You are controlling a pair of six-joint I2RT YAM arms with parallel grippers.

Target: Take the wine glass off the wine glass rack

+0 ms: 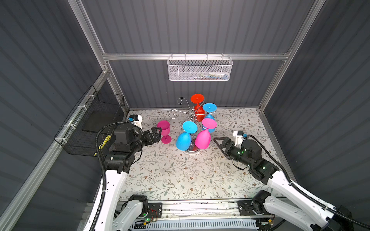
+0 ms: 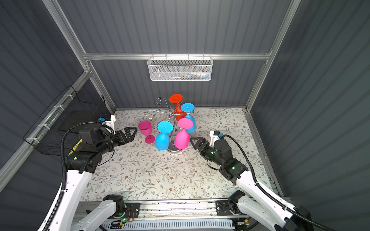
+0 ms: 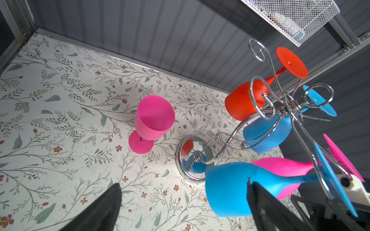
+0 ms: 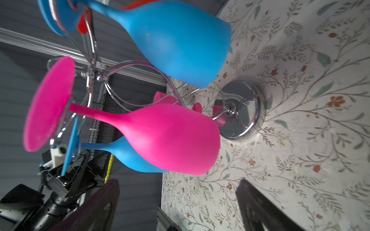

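Observation:
A chrome rack (image 3: 289, 105) holds upside-down glasses: red (image 1: 198, 112), blue at back right (image 4: 177, 42), blue at front (image 1: 183, 141), and pink (image 4: 173, 138) at front right. A pink glass (image 3: 154, 113) stands upright on the table, left of the rack. My left gripper (image 1: 155, 132) hangs left of the rack, open and empty. My right gripper (image 1: 219, 140) is just right of the hanging pink glass, apart from it, its fingers parted with nothing between them in the right wrist view.
A white mesh basket (image 1: 199, 67) hangs on the back wall, and a black wire basket (image 1: 79, 142) on the left wall. The patterned table (image 1: 173, 177) is clear at the front.

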